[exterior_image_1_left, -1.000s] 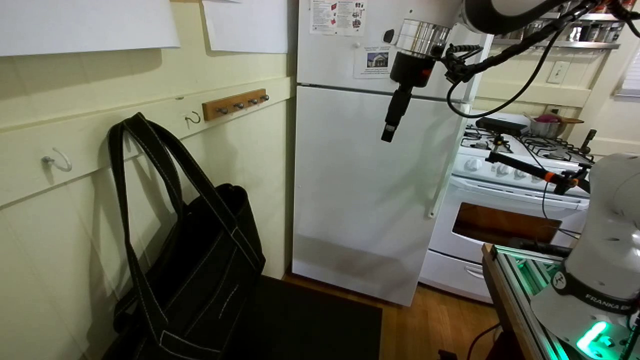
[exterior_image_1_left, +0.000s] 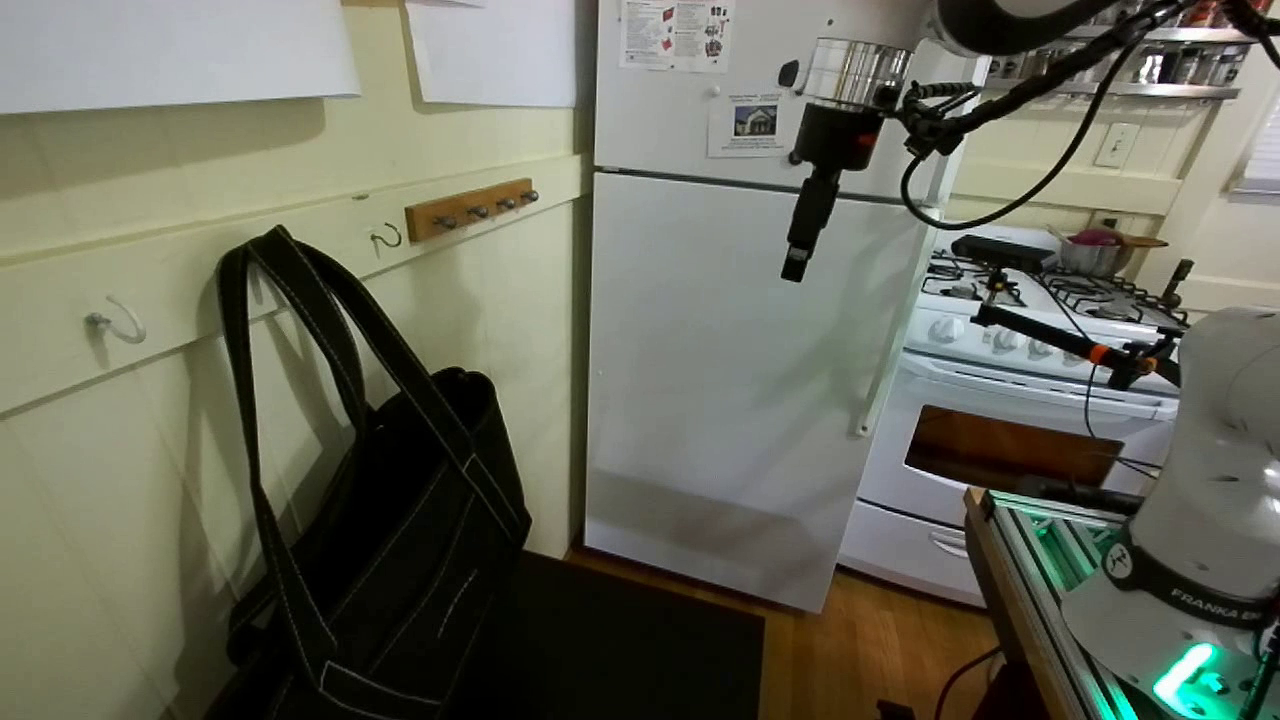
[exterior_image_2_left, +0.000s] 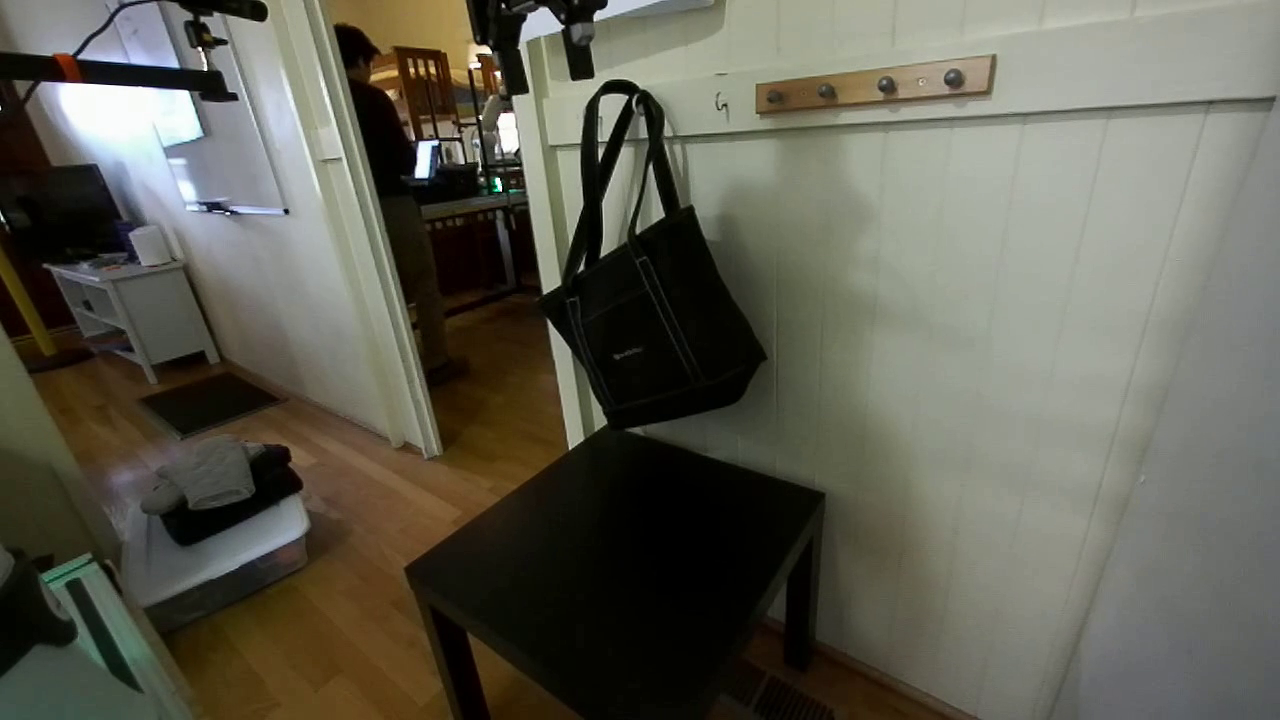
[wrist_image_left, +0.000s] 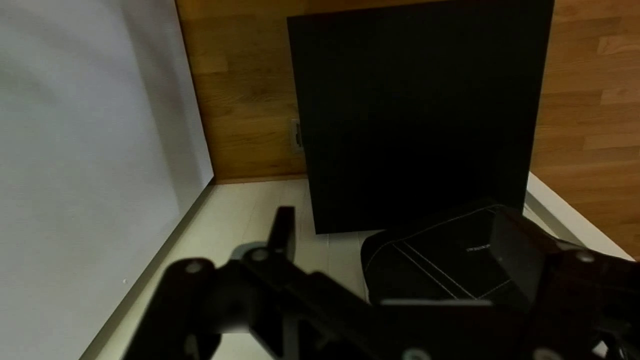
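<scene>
A black tote bag (exterior_image_1_left: 408, 564) with white stitching hangs by its straps from a hook on the pale wall; its body tilts, as exterior view 2 shows the bag (exterior_image_2_left: 660, 318) over a black table (exterior_image_2_left: 624, 540). My gripper (exterior_image_1_left: 794, 266) points down in the air before the fridge, well apart from the bag. From the other side, the gripper (exterior_image_2_left: 548, 66) shows two spread fingers at the top edge. In the wrist view the fingers stand open with nothing held, and part of the bag (wrist_image_left: 432, 258) lies beyond the right finger.
A wooden peg rack (exterior_image_1_left: 471, 209), a bare hook (exterior_image_1_left: 386, 236) and a white hook (exterior_image_1_left: 116, 320) are on the wall. The white fridge (exterior_image_1_left: 720, 396) bounds the space; the stove (exterior_image_1_left: 1020, 420) stands to its right. The black tabletop (wrist_image_left: 420, 108) is clear.
My gripper has shifted slightly right in exterior view 1 and hangs a little more upright. The bag has not moved.
</scene>
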